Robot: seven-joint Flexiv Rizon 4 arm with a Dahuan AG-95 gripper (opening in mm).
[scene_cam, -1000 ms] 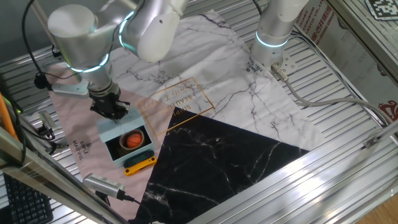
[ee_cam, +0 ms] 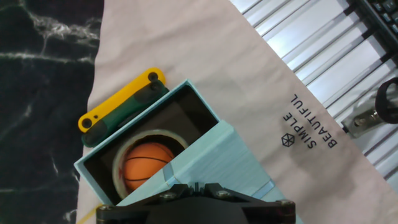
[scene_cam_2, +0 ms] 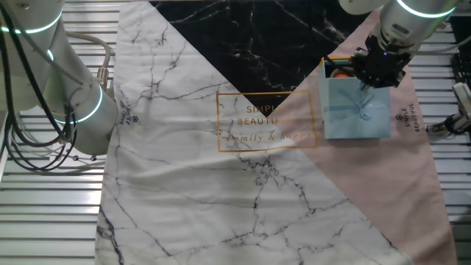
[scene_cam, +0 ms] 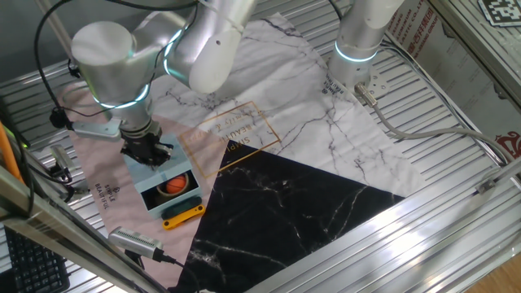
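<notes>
A light blue box [ee_cam: 97, 182] stands on the pink part of the cloth, partly uncovered. Its lid [ee_cam: 214, 163] lies across part of the opening, and a blue ribbon bow [scene_cam_2: 358, 107] shows on it. Inside the box are a small orange basketball [ee_cam: 144, 163] and a pale ring [ee_cam: 118, 168] around it, both partly under the lid's edge. My gripper is over the lid, its fingertips close together and shut. Whether any ribbon is pinched between them is hidden. From the side, the gripper [scene_cam: 157, 155] appears against or just above the lid.
A yellow and green folding tool [ee_cam: 121, 102] lies close along the box's open side. The black marble area [scene_cam: 269, 212] and white marble area [scene_cam_2: 199, 199] of the cloth are clear. A metal device with a cable [scene_cam: 137, 242] sits near the cloth's edge.
Over the last second my gripper has shifted toward the box's open end. The lid has slid with it and covers more of the opening and ball. Little else differs from a second ago.
</notes>
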